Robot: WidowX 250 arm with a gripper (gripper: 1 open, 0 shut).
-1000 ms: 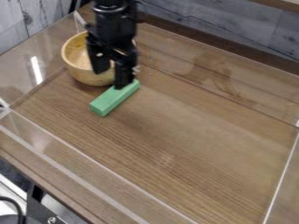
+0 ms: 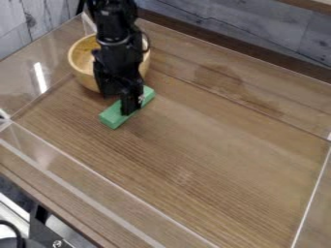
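A black robot arm reaches down from the top of the camera view, its gripper [image 2: 122, 100] open over a green rectangular block [image 2: 112, 117] lying diagonally on the wooden table [image 2: 207, 165]. The fingertips are low, at the block's upper part; whether they touch it is unclear. A yellow-tan bowl [image 2: 84, 60] sits behind and left of the gripper, partly hidden by the arm.
The table's right and front areas are clear. A wooden ledge runs along the upper right, a grey wall stands at the upper left, and dark cables show beyond the lower left edge.
The arm has moved down and a little forward, from beside the bowl toward the green block. The block and bowl look unmoved.
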